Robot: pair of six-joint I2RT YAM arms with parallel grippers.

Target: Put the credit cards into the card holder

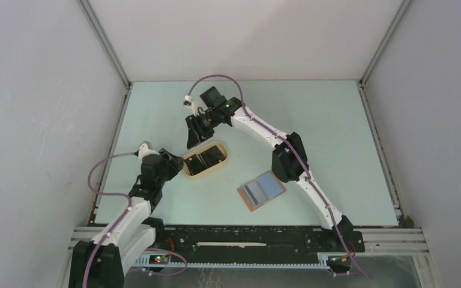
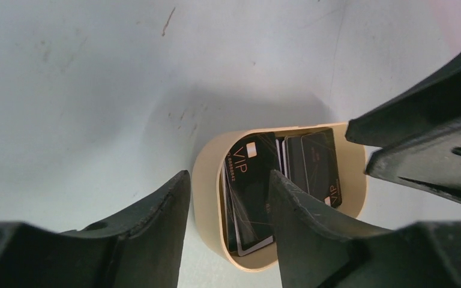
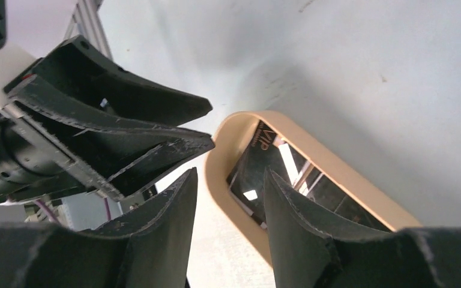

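Note:
A tan oval tray (image 1: 221, 163) on the mid-left table holds several black cards, one marked VIP; the right wrist view also shows the VIP card (image 3: 258, 162) inside. My left gripper is at the tray's near-left end, fingers apart, open with nothing between them. My right gripper is over the tray from behind, also open with empty fingers.
A small board with grey and blue card-holder pieces (image 1: 262, 191) lies front right of the tray. The right half and back of the table are otherwise clear. The two grippers are close to each other.

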